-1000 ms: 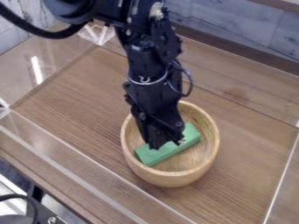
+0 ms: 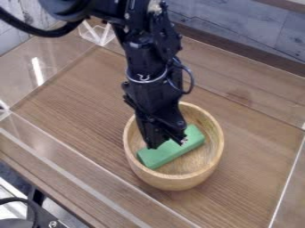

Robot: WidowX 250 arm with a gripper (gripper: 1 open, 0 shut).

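Observation:
A black robot arm reaches down from the top centre to my gripper (image 2: 162, 139), which is over the left part of a round wooden bowl (image 2: 202, 169). In the bowl lies a green rectangular block (image 2: 160, 155), set diagonally. The fingertips are at or just above the block's upper left part; I cannot tell whether they touch it, or whether they are open or shut.
The wooden table (image 2: 66, 107) is clear to the left and right of the bowl. Grey wooden walls stand at the back. A dark cable or part shows at the bottom left corner.
The arm and gripper have shifted slightly. The bowl and green block look unmoved.

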